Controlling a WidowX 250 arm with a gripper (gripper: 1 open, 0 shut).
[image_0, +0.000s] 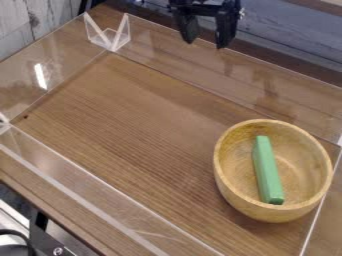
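Note:
My gripper hangs at the top centre of the camera view, above the back of the wooden table, its two dark fingers apart with nothing seen between them. At the right front stands a tan round bowl with a long green block lying inside it. The gripper is well away from the bowl.
A clear wire or plastic stand is at the back left. The middle and left of the wooden table are bare. A black cable shows at the bottom left corner.

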